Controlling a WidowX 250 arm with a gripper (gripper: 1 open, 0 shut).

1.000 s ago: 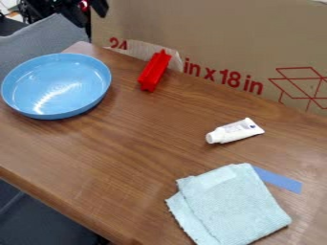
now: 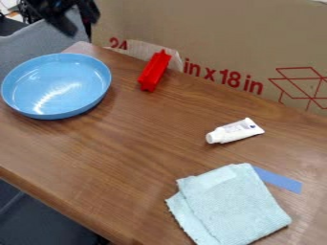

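The dark gripper point(image 2: 57, 17) is blurred at the top left, above and behind the blue round tray point(image 2: 56, 88), partly out of frame; its fingers are too unclear to tell open or shut. A red oblong object point(image 2: 153, 72) lies behind and right of the tray. A white tube point(image 2: 234, 132) lies on the right of the wooden table, and a folded pale cloth point(image 2: 228, 203) sits at the front right.
A cardboard box wall point(image 2: 230, 38) runs along the back. A blue tape strip point(image 2: 278, 180) lies beside the cloth. The middle and front left of the table are bare.
The gripper has shifted slightly at the top left and appears motion-blurred. The objects on the table are unchanged.
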